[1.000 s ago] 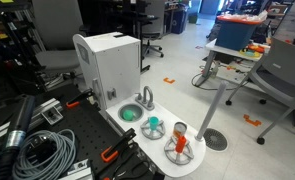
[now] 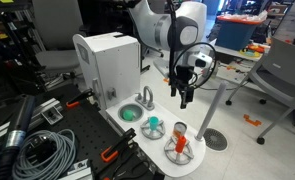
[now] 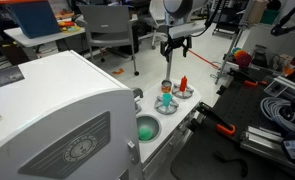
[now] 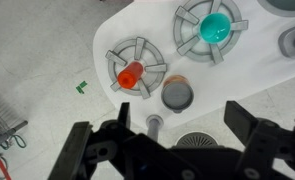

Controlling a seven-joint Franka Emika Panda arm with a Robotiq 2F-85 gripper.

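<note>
My gripper (image 2: pixel 187 100) hangs open above the white counter, its fingers pointing down and nothing between them. In the wrist view, its dark fingers (image 4: pixel 80 150) stand wide apart along the bottom. A red bottle-like object (image 2: pixel 181 142) stands on the nearer burner. On the other burner is a turquoise cup (image 4: pixel 215 28). A metal-looking can or cup (image 4: pixel 177 93) with an orange-brown side stands between the burners and the grey post, apart from the gripper. Inside the sink (image 2: pixel 145 100) basin area lies a green round item (image 3: pixel 145 132).
A grey post (image 2: pixel 210 112) rises at the counter's far edge. The white cabinet (image 2: pixel 105 65) stands at the counter's left end, and a faucet (image 2: pixel 148 92) sticks up by the sink. Coiled cable (image 2: pixel 49 155) lies on the dark table.
The arm has come into the first exterior view from the top and lowered toward the counter, moving slightly right. The objects on the counter have not moved.
</note>
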